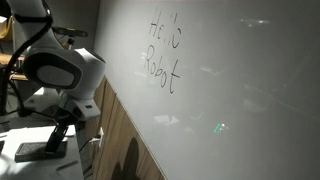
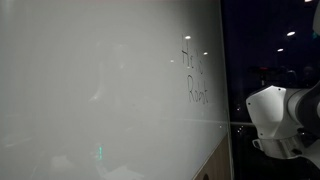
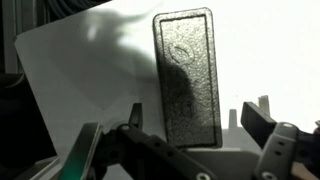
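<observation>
A dark, oblong block that looks like a whiteboard eraser (image 3: 186, 65) lies on a white surface, nearly upright in the wrist view. My gripper is open above it, one finger to each side of its lower half and nothing held. In exterior view 1 the dark eraser (image 1: 40, 150) rests at the lower left, with the gripper just above and partly in front of it. Handwriting reading "Hello Robot" (image 1: 163, 67) stands on the large whiteboard (image 1: 240, 110).
The white tabletop (image 3: 85, 65) around the eraser is mostly bare. Wood panelling (image 1: 118, 135) runs below the board, close to the arm. In exterior view 2 the arm (image 2: 280, 115) is at the right edge and its gripper is out of sight.
</observation>
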